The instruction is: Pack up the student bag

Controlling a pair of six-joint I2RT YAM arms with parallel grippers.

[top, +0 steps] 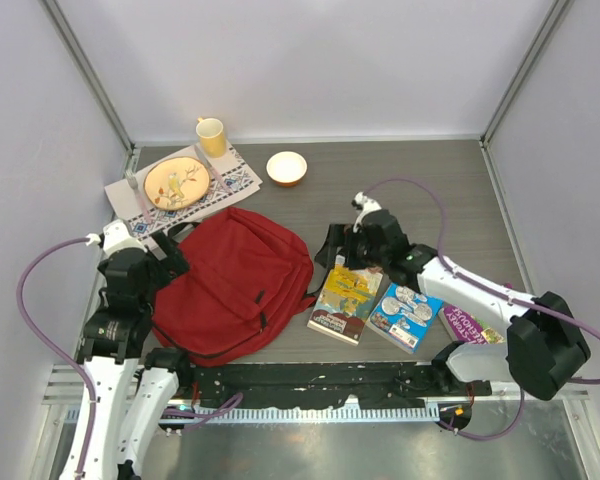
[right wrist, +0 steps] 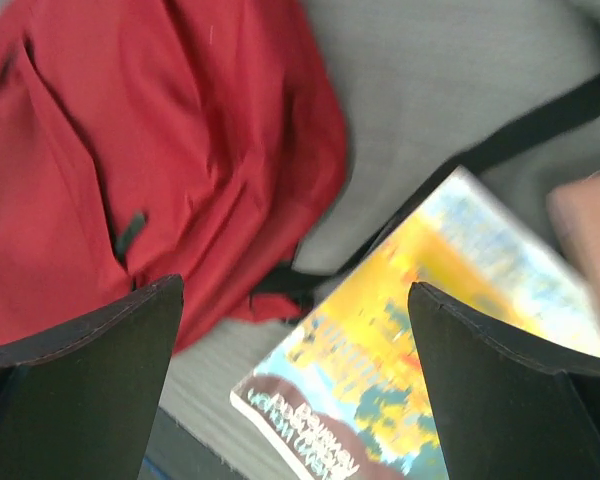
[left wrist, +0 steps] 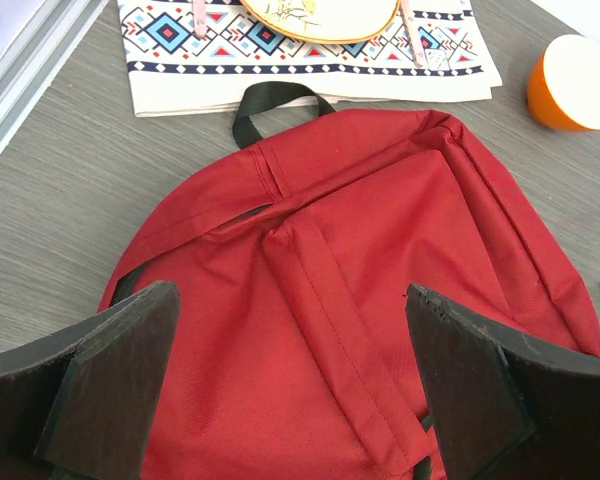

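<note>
A red backpack (top: 235, 285) lies flat on the left half of the table, its black top loop (left wrist: 265, 95) showing in the left wrist view. My left gripper (top: 170, 258) is open above the bag's left side, only red cloth below its fingers (left wrist: 130, 380). Over the bag's right edge and the yellow book (top: 345, 305) hovers my right gripper (top: 336, 247), open and empty. Right of that book lie a blue book (top: 405, 315) and a magenta book (top: 465, 325), the latter partly under the right arm. A brown wallet (right wrist: 595, 235) shows at the right wrist view's edge.
At the back left, a patterned placemat (top: 245, 180) carries a plate (top: 176, 184) and a yellow mug (top: 211, 137). An orange-sided white bowl (top: 286, 168) stands beside it. The back right of the table is clear.
</note>
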